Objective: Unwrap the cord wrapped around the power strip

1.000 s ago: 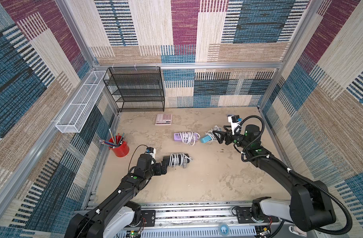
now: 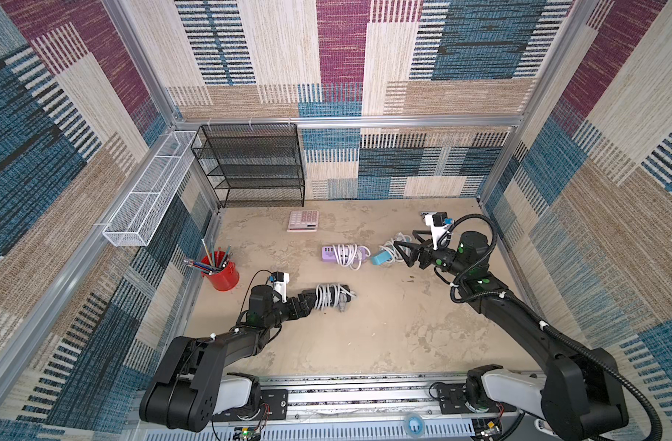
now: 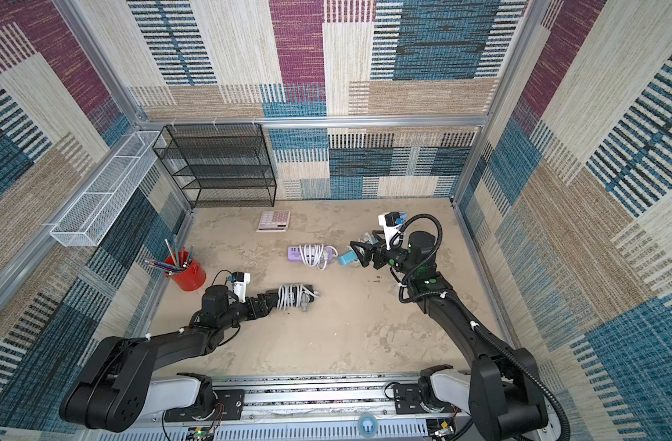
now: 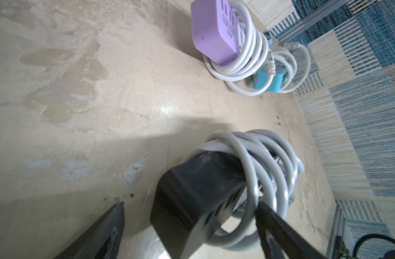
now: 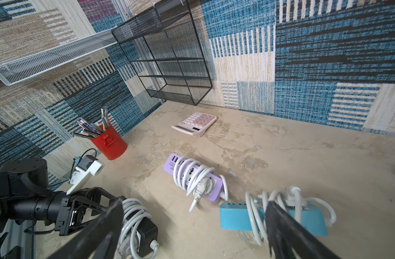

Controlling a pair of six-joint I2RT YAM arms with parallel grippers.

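On the table near the left arm lies a black power strip [image 4: 197, 185] with several loops of grey cord [image 4: 260, 159] wound about its middle. My left gripper stands open at the strip's bare end, one finger on each side of it. Farther back is a purple power strip [image 5: 169, 161], wrapped in white cord [image 5: 191, 174]. To its right lies a blue power strip [image 5: 234, 215], also bound in white cord [image 5: 273, 198]. Over by the blue strip my right gripper is open, with nothing between its fingers.
A pink calculator [image 2: 303, 219] lies at the back, and a red cup of pens [image 2: 222, 275] stands at the left. Behind them is a black mesh rack [image 2: 251, 165]; a white wire basket [image 2: 150, 191] hangs on the left wall. The table's front right is clear.
My left arm has come lower and swung round, its gripper now at the black strip's end. The right arm shifted only slightly. The cords look the same.
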